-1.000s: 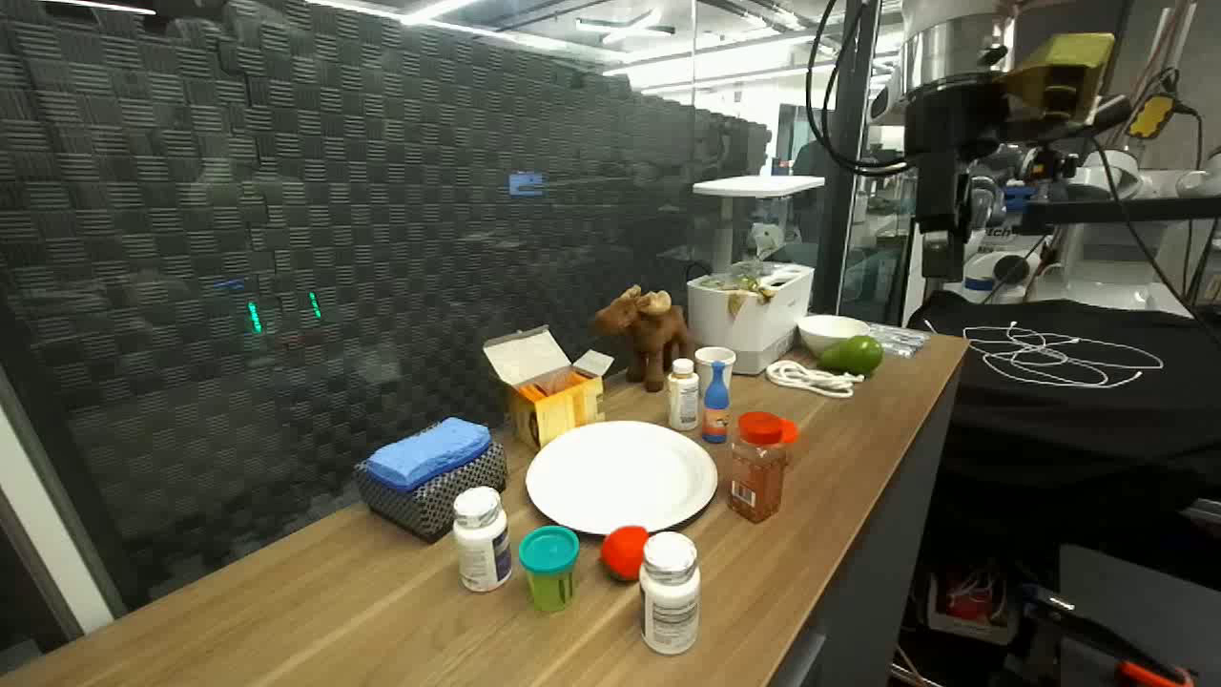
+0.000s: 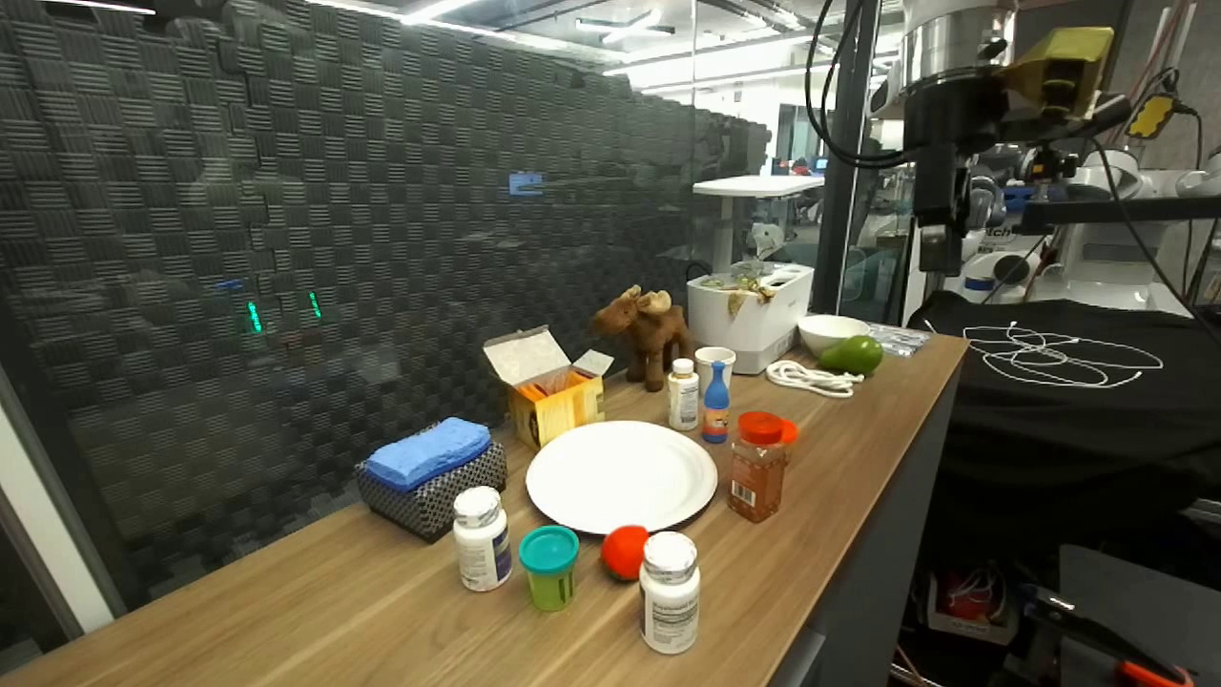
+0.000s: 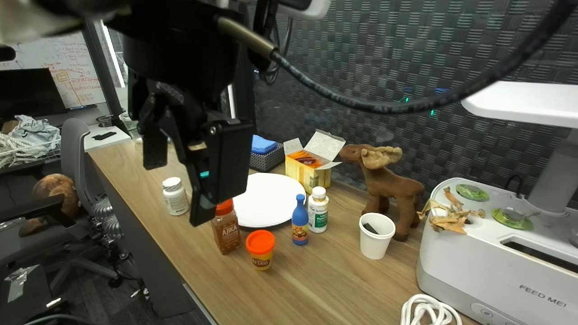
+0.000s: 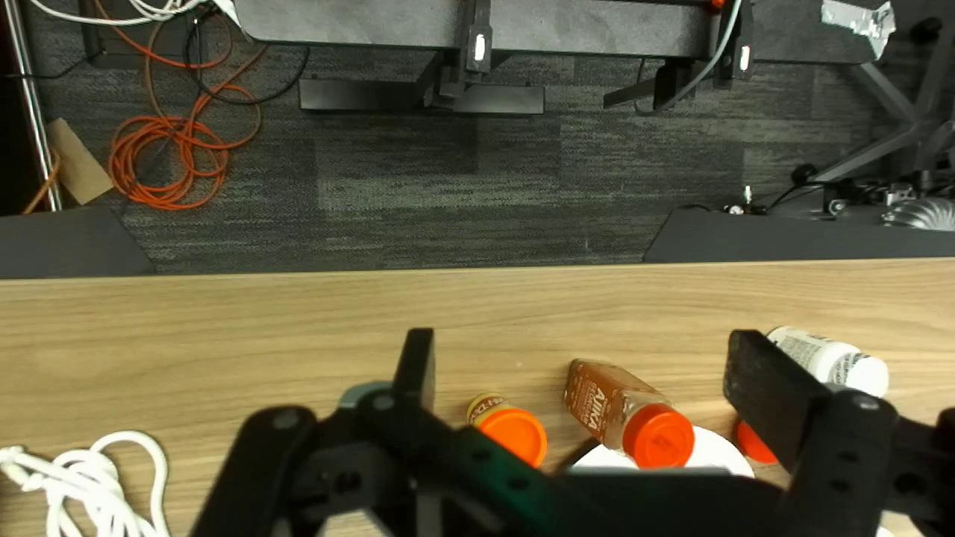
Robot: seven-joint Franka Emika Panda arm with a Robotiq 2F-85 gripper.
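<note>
My gripper stands open high above the counter, its two fingers wide apart and nothing held. In the wrist view, the Ajika jar (image 4: 613, 407) with its red lid and the orange-lidded Play-Doh tub (image 4: 510, 429) appear between and below the fingers. The second exterior view has the gripper (image 3: 179, 189) in the foreground, hiding part of the counter behind it. A white plate (image 2: 621, 475) lies mid-counter. Around it are a red ball (image 2: 625, 551), a teal-lidded tub (image 2: 549, 569), white bottles (image 2: 670, 595) and a blue bottle (image 3: 299, 219).
Along the back wall stand a tissue box with a blue cloth (image 2: 430, 454), an open yellow box (image 2: 557, 401), a brown moose toy (image 3: 387, 187) and a white planter (image 2: 750, 315). A white cup (image 3: 376, 235), coiled cord (image 2: 814, 378) and green fruit (image 2: 856, 356) occupy the far end.
The gripper has risen very slightly in the first exterior view. Everything on the counter stays where it was.
</note>
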